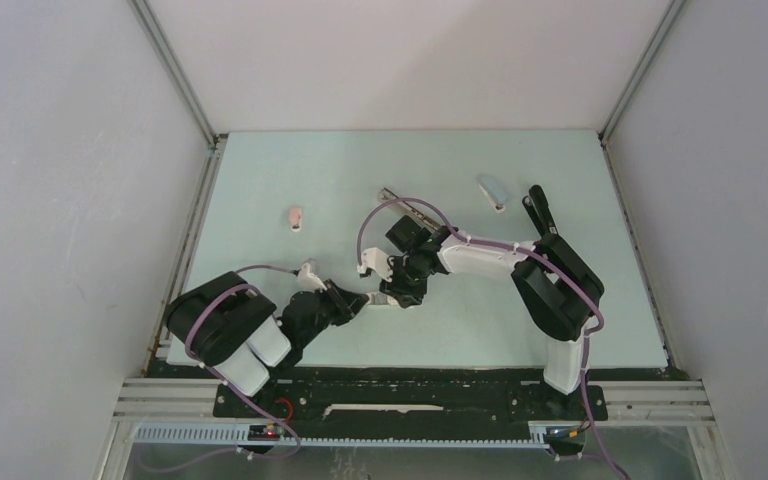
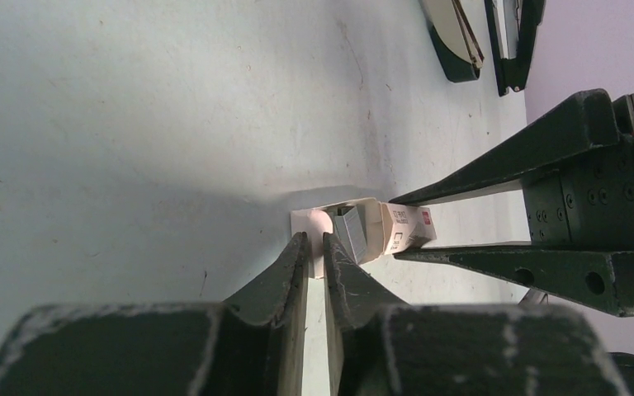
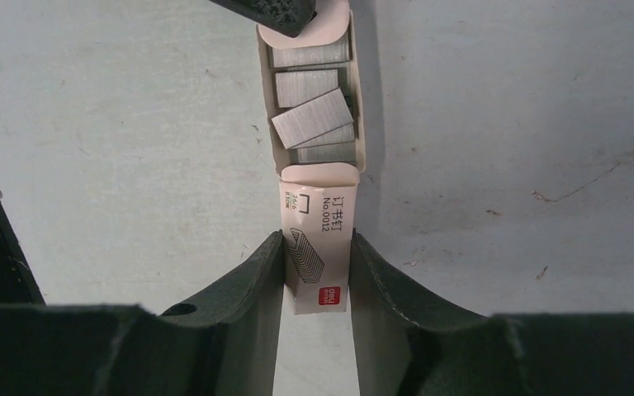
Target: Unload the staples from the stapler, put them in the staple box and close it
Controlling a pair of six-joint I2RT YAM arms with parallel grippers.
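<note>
A small cardboard staple box [image 3: 318, 247], printed "No.0012", lies near the table's centre with its inner tray slid out, showing several silver staple strips [image 3: 307, 122]. My right gripper has its fingers around the printed sleeve, seemingly gripping it. My left gripper is shut on the tray's pale far end, opposite the right one. An open stapler [image 1: 407, 208] lies behind my right arm; in the left wrist view parts of staplers appear at the top right.
A pink block [image 1: 295, 218] sits at the left, a blue-grey stapler [image 1: 492, 192] and a black stapler [image 1: 538, 210] at the back right. The rear and left of the table are mostly clear.
</note>
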